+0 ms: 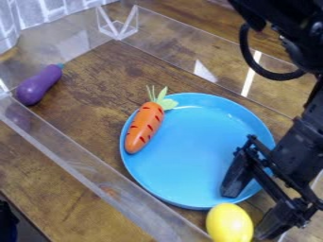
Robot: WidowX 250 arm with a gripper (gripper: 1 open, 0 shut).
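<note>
My black gripper [260,189] hangs at the right, low over the right part of a blue plate [183,165], its fingers open beside a yellow object [229,223] at the bottom edge. An orange toy carrot [144,127] with green leaves lies on the plate's upper left. A purple eggplant toy [38,84] lies at the far left, away from the plate.
Clear plastic walls [70,156] run around the wooden surface [113,76]. The wood between the eggplant and the plate is clear. The dark arm and a cable fill the upper right.
</note>
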